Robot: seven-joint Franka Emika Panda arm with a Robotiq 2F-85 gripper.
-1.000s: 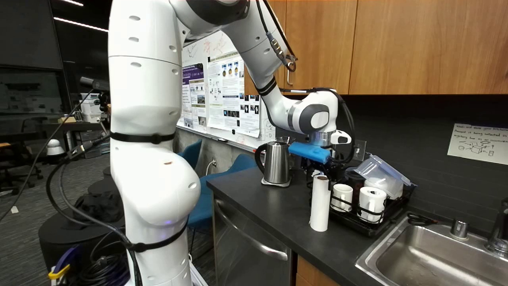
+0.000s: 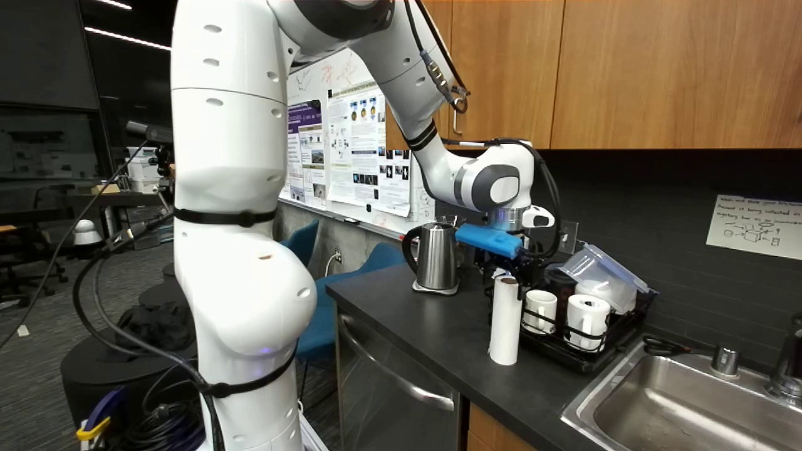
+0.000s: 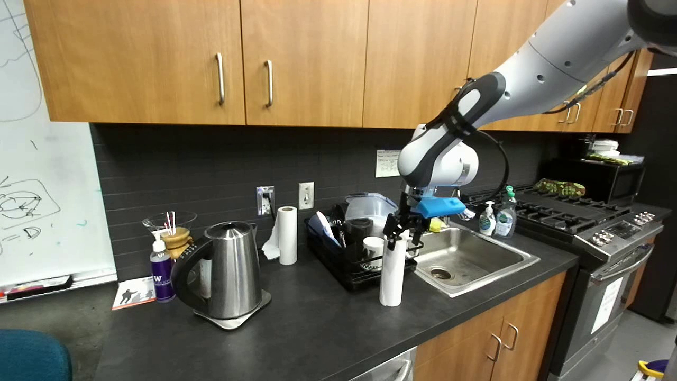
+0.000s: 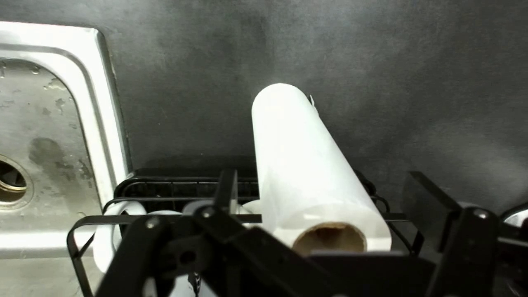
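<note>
A white paper towel roll [image 2: 505, 322] stands upright on the dark counter, in front of the dish rack. In the wrist view the top end of the roll [image 4: 312, 163], with its brown cardboard core, lies between my spread fingers. My gripper is open around the upper part of the roll, with a gap showing on the right side. In exterior view 2 the gripper [image 3: 401, 238] sits right at the top of the roll [image 3: 393, 273]. Whether a finger touches the paper cannot be told.
Behind the roll is a black dish rack [image 3: 350, 279] with white mugs [image 2: 587, 319] and a clear container [image 2: 601, 274]. A steel sink [image 3: 530, 259] lies to one side, a steel kettle [image 3: 236, 273] to the other. Another towel roll [image 3: 287, 235] stands by the wall. The front counter is bare.
</note>
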